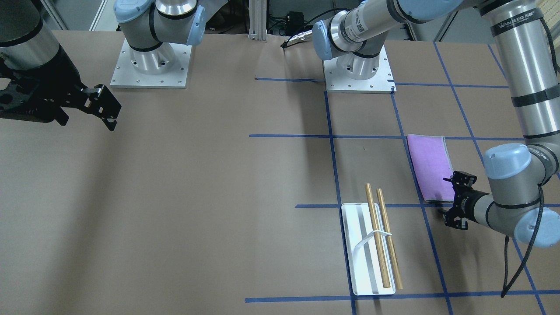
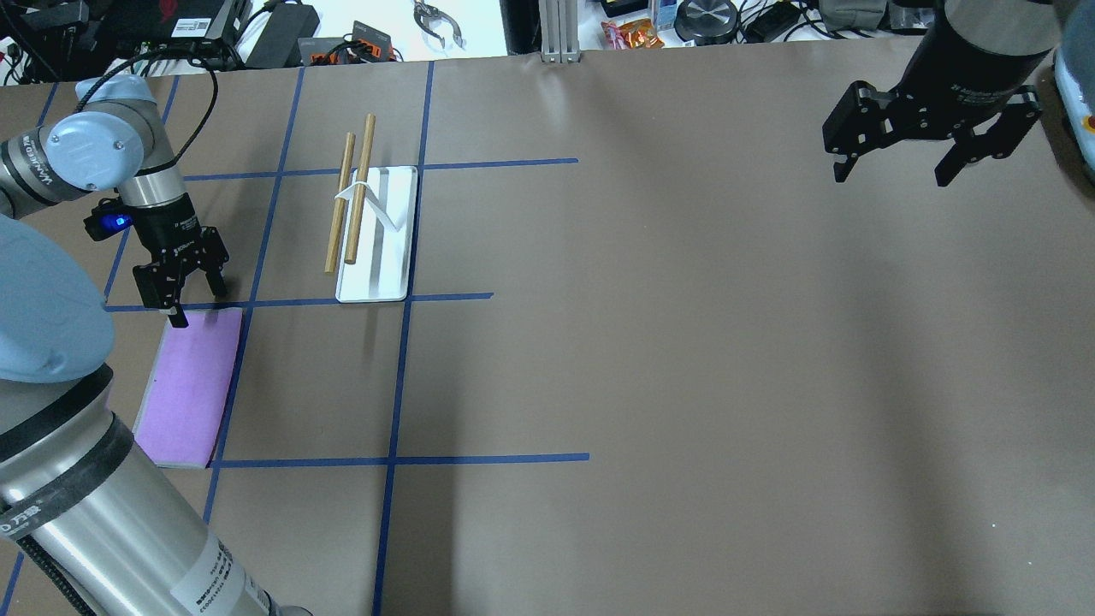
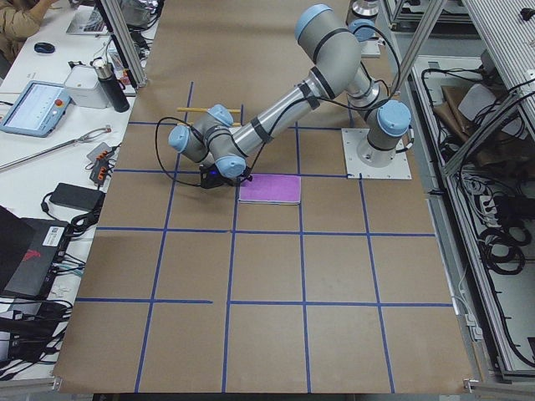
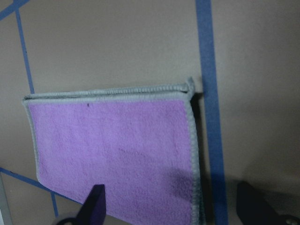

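Observation:
A folded purple cloth point(image 1: 428, 165) with a grey edge lies on the taped table; in the wrist view it point(image 4: 126, 150) fills the lower left. My gripper point(image 2: 197, 305) is low over one short end of the cloth, seen from the front at its near end point(image 1: 446, 194). In the wrist view the two fingertips straddle the cloth's edge and corner, apart, one over the cloth, one over bare table. The gripper stands open with nothing visibly held.
A white tray point(image 2: 390, 236) with two wooden sticks point(image 2: 361, 190) lies beside the cloth. Another arm's black gripper point(image 2: 924, 133) hangs at the far side. Most of the table's middle is clear.

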